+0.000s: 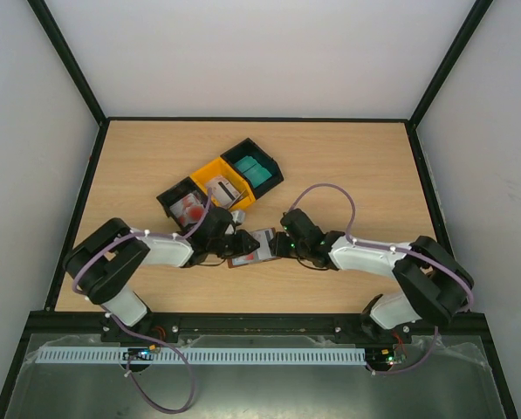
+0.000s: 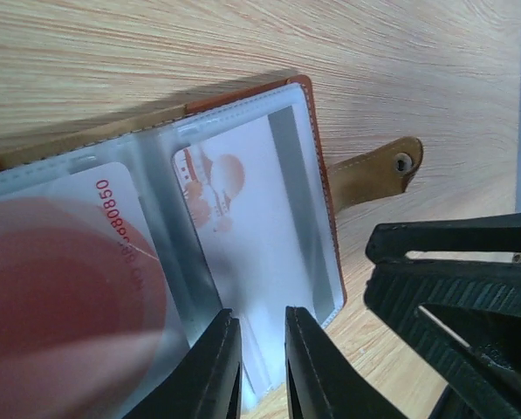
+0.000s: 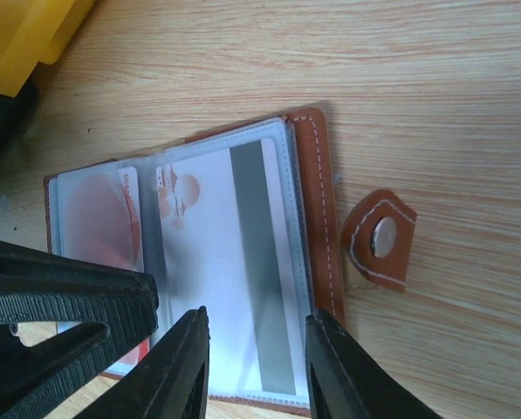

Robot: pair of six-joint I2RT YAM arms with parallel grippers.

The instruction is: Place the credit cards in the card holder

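Note:
The open card holder [image 1: 252, 248] lies at the table's middle, brown leather with clear sleeves. Cards show in both halves: a red-patterned card [image 2: 68, 305] and a white card with a dark stripe [image 3: 216, 262]. A leather snap tab [image 3: 378, 244] sticks out at one side. My left gripper is over the white card, fingertips part open. My right gripper is over the holder's right half, fingertips apart at the card's near part; I cannot tell whether they touch it.
Three bins stand behind: black [image 1: 169, 195] with red cards, yellow [image 1: 206, 173] with cards, black [image 1: 272, 183] with teal items. The sides of the table are clear.

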